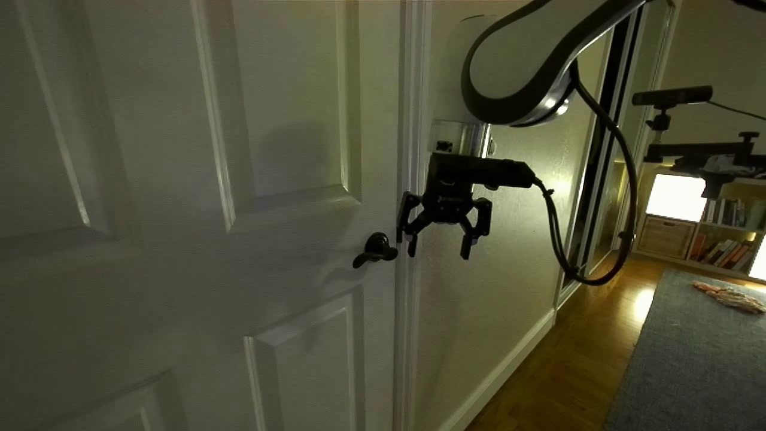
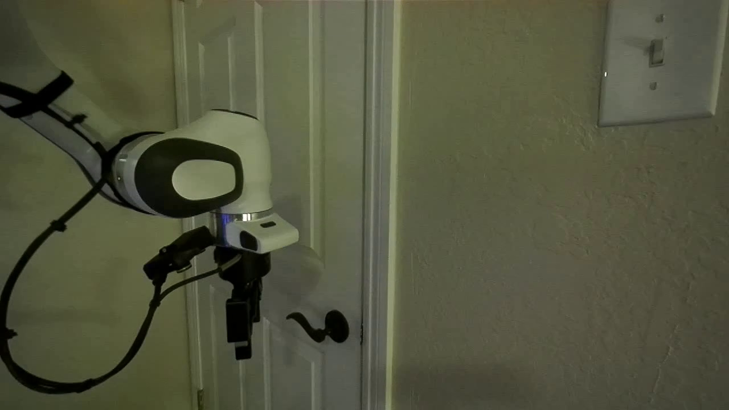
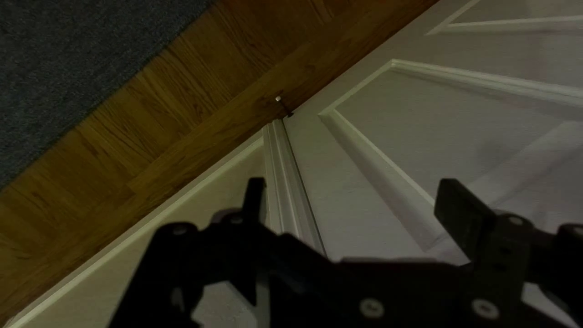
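A white panelled door (image 1: 287, 237) stands closed in its frame, with a dark lever handle (image 1: 374, 251) near its right edge. My gripper (image 1: 439, 251) points downward and is open, with nothing between its fingers. In exterior view 1 it appears just right of the handle, overlapping the door frame (image 1: 413, 323). In exterior view 2 it hangs left of the same handle (image 2: 321, 327), at about its height and apart from it in that picture. The wrist view shows the two fingers (image 3: 252, 202) spread above the door (image 3: 371, 164) and floor; the handle is not visible there.
A textured wall (image 2: 547, 259) with a light switch (image 2: 657, 54) lies right of the door in exterior view 2. Below is a wooden floor (image 3: 164, 125) with a grey rug (image 3: 82, 65). A bookshelf (image 1: 664, 237) stands far back. A loose cable (image 1: 623, 237) loops off the arm.
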